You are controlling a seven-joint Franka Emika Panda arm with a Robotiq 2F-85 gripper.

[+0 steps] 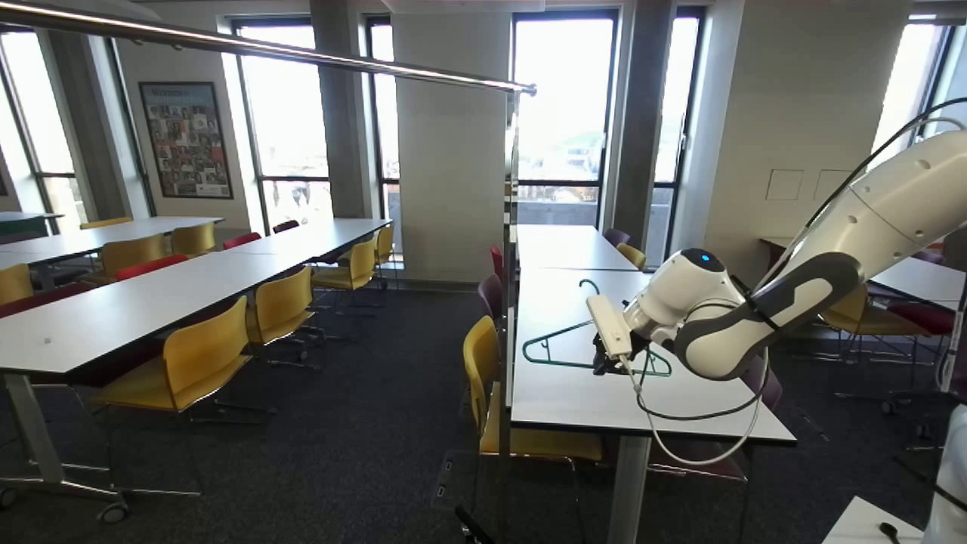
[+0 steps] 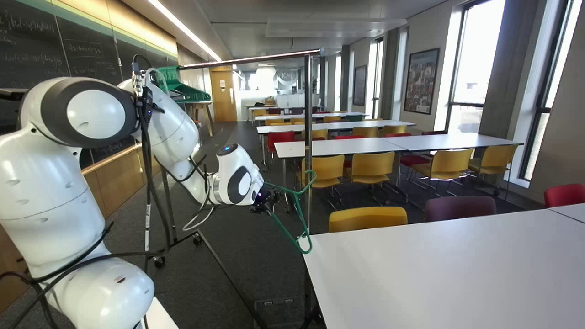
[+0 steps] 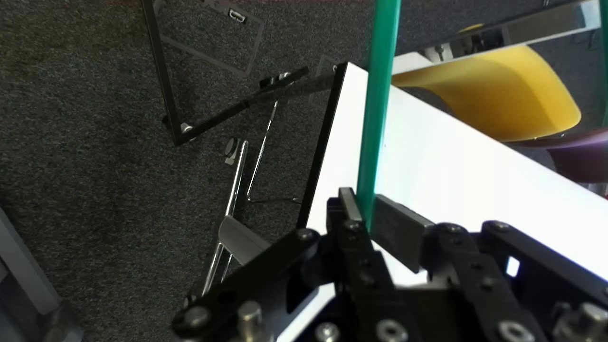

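Note:
A green plastic clothes hanger (image 1: 557,363) is held by its lower bar, its hook pointing up in exterior view 1. My gripper (image 1: 605,366) is shut on that bar near its middle. In the wrist view the green bar (image 3: 377,108) runs up from between the black fingertips. From the side, in exterior view 2, the hanger (image 2: 299,211) extends out from the gripper (image 2: 269,204), near the corner of the white table (image 2: 438,263). Whether it touches the table cannot be told.
A metal clothes rail (image 1: 363,65) crosses overhead, with its upright post (image 2: 308,137) close to the hanger. Several green hangers (image 2: 189,92) hang at the rail's far end. A yellow chair (image 1: 485,363) stands beside the table. The tabletop (image 2: 493,274) is clear.

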